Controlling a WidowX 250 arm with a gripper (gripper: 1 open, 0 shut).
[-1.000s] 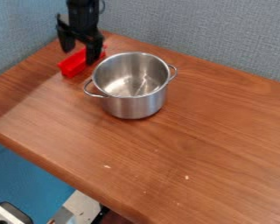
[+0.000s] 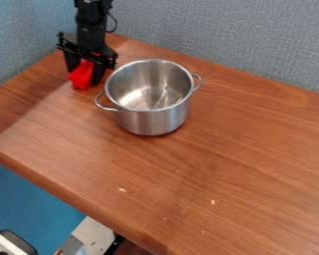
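My black gripper (image 2: 88,60) is low at the back left of the wooden table, shut on a red object (image 2: 83,77) that is partly hidden under its fingers. A steel pot (image 2: 149,120) with two side handles stands just to the right of the gripper, with nothing visible inside it.
The table (image 2: 229,179) is clear to the right and in front of the pot. Grey padded walls rise behind and to the left. Beyond the front-left edge are a blue floor and some white and dark equipment.
The gripper has come down over the red object and closed on it, now covering more of it. The pot has not moved.
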